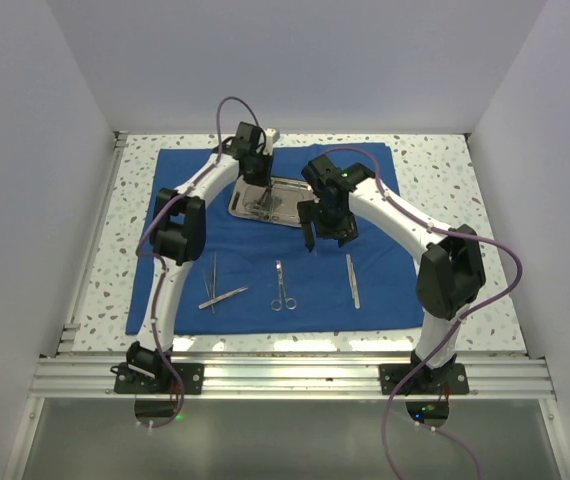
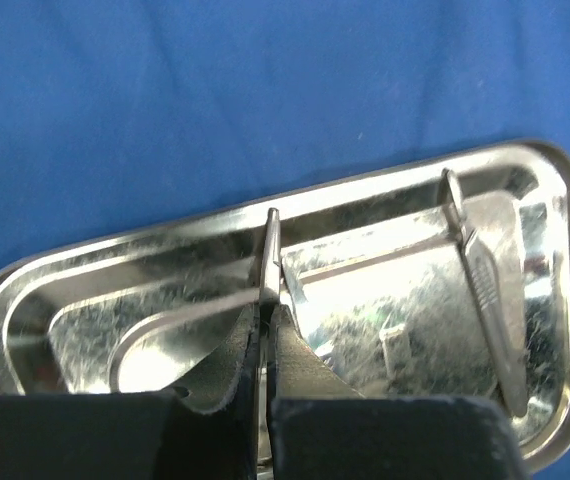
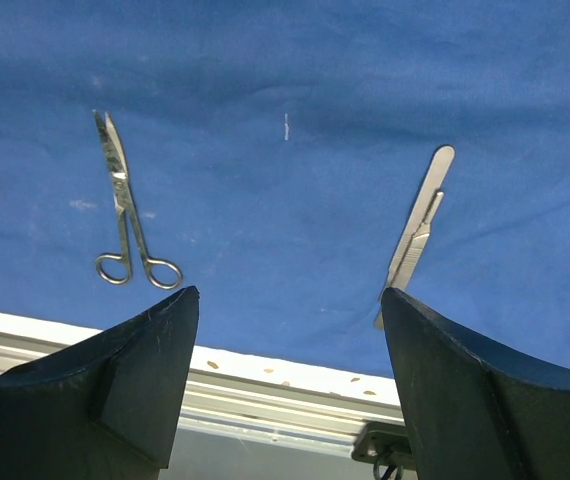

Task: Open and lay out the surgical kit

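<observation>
My left gripper is over the steel tray (image 2: 405,184), shut on a slim steel instrument (image 2: 271,255). Another steel instrument (image 2: 485,290) lies at the tray's right end. My right gripper stands open above the blue cloth (image 3: 285,210), nothing between its fingers. On the cloth below it lie scissors (image 3: 125,200) and two slim handles (image 3: 415,240) side by side. In the top view more thin instruments (image 1: 223,296) lie at the cloth's front left.
The white speckled table (image 1: 465,310) borders the cloth, with metal rails along the front. Bare cloth lies between the scissors and the handles.
</observation>
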